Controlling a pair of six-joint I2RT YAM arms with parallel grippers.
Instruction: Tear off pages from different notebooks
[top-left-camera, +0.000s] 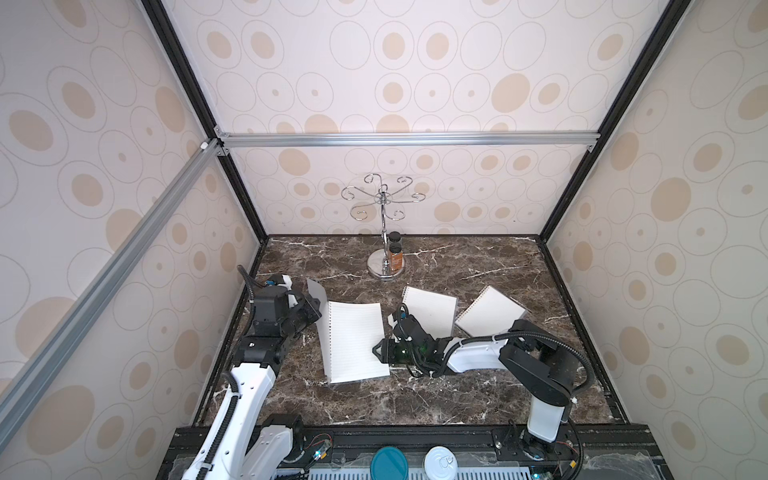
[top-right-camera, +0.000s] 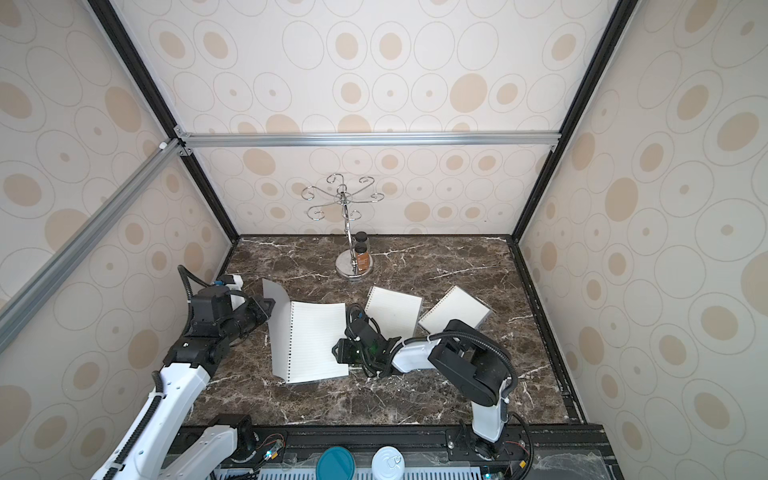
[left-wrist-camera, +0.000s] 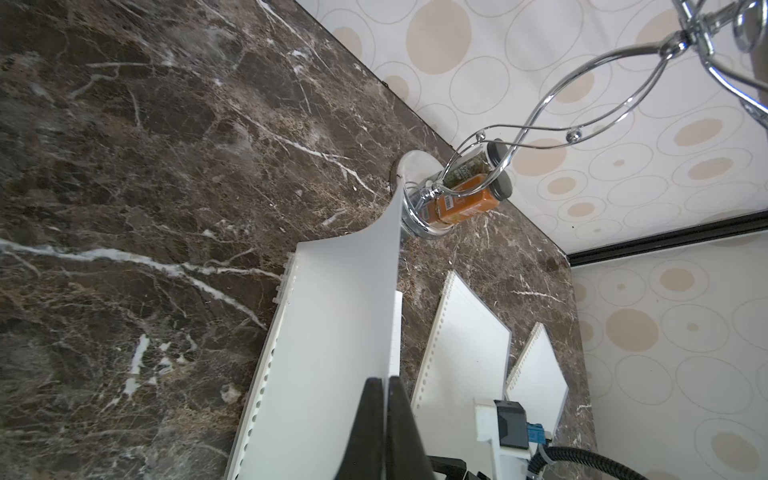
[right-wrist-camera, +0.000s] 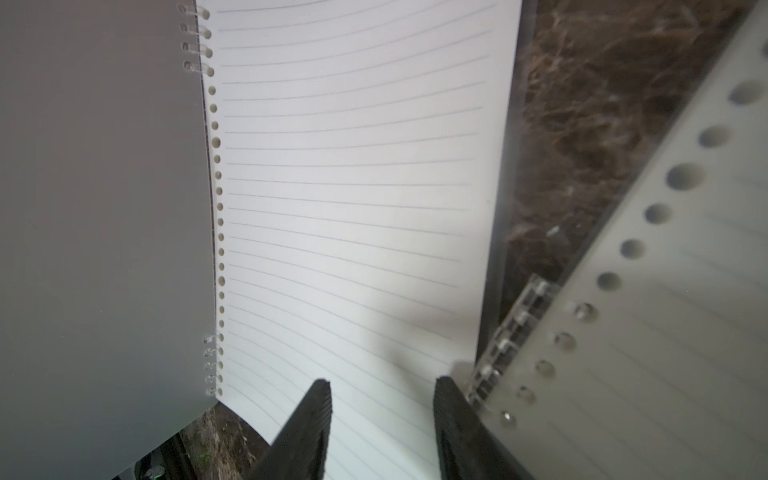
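My left gripper (top-left-camera: 314, 310) is shut on the raised grey cover (left-wrist-camera: 336, 336) of the large notebook; in the left wrist view its sheet runs into the fingertips. The notebook's lined page (right-wrist-camera: 344, 160) lies open, with punched holes along its left side. My right gripper is open over the page's right part, nothing visibly held between its fingers. A second notebook (top-left-camera: 430, 308) lies beside it, close under the right wrist view, and a third notebook (top-left-camera: 489, 312) lies further right.
A chrome stand (top-left-camera: 376, 264) with two jars (left-wrist-camera: 464, 206) stands at the back middle. Bare marble table (top-left-camera: 304, 256) shows at the back and along the front. The right arm stretches across the front right.
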